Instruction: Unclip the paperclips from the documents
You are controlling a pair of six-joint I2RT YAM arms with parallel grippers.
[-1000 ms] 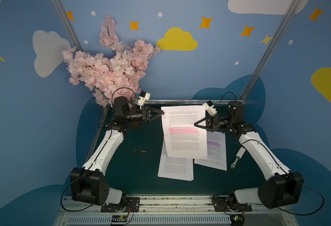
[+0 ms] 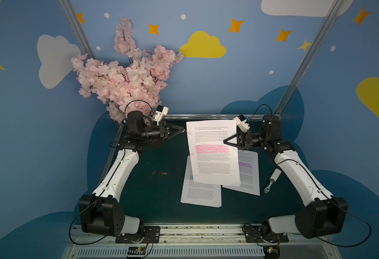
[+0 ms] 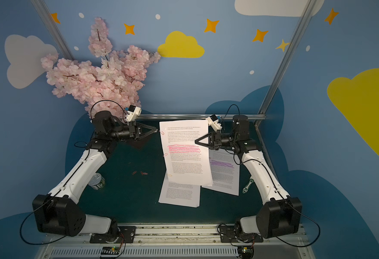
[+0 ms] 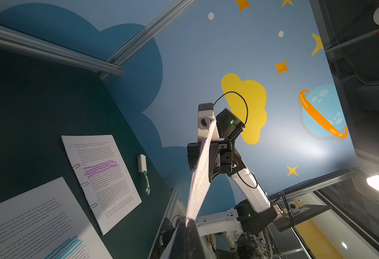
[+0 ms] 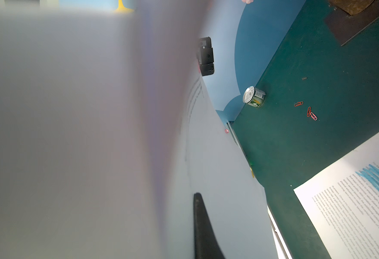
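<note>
A document with a pink-highlighted passage (image 2: 212,149) is held up by its right side, my right gripper (image 2: 225,142) shut on it. A red paperclip (image 2: 189,133) sits high on its left edge, with a second red clip (image 2: 192,154) below and a yellow clip (image 2: 193,175) near the bottom. Just left of the upper clip is my left gripper (image 2: 183,130), shut, with nothing visible between its fingers. Loose red paperclips (image 5: 309,111) lie on the table. In the right wrist view, the blurred sheet hides much of the scene.
A blue-highlighted document (image 4: 38,224) and a purple-highlighted one (image 4: 103,177), with several clips on its edge, lie beneath. A green-handled tool (image 2: 272,181) is at the right, a can (image 3: 97,181) at the left. Bare table surrounds the loose clips.
My left gripper has drawn slightly left, away from the sheet's edge. The held document has shifted a little right, and its lower end appears lower. My right gripper has barely moved.
</note>
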